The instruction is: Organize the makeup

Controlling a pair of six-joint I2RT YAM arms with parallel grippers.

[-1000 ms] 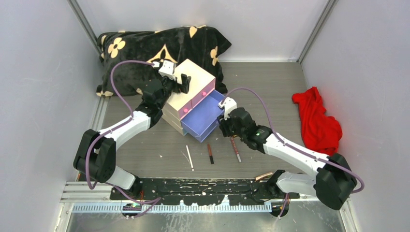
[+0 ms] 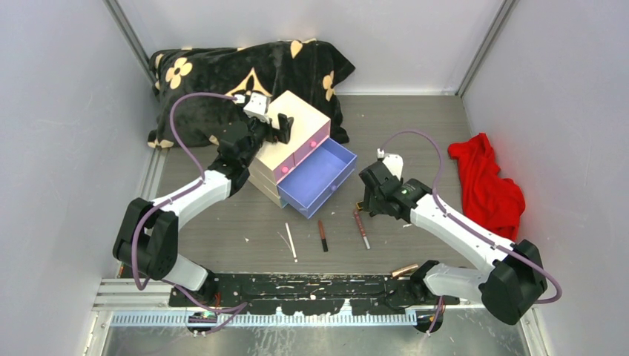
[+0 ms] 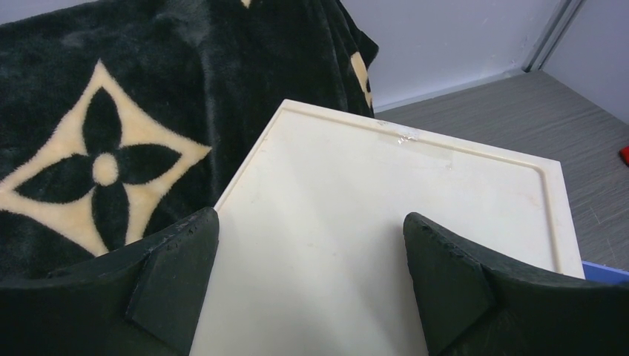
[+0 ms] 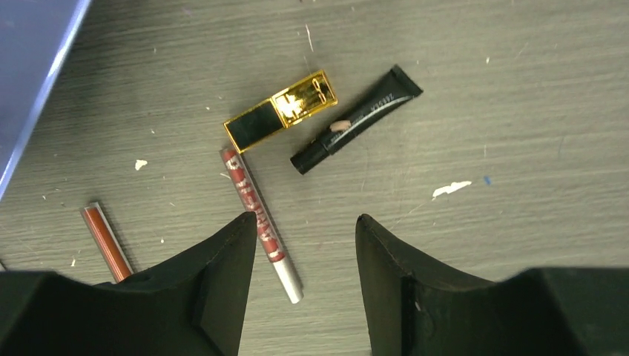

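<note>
My left gripper is open on top of the cream drawer organizer (image 2: 300, 119). Its blue lower drawer (image 2: 319, 174) is pulled out; the inside visible from above looks empty. My right gripper is open above the table, right of the drawer. Under it lie a gold lipstick (image 4: 280, 111), a black tube (image 4: 360, 119) and a red lip pencil with silver end (image 4: 259, 222). A brown pencil (image 2: 322, 236), a thin white stick (image 2: 291, 242) and a rose-gold tube (image 2: 404, 270) also lie on the table.
A dark patterned blanket (image 2: 200, 81) lies behind the organizer. A red cloth (image 2: 486, 185) is at the right. The grey table (image 2: 393, 119) is clear at the back right.
My right gripper has moved right, away from the drawer to over the loose makeup. The drawer has not visibly moved. My left arm has not visibly moved.
</note>
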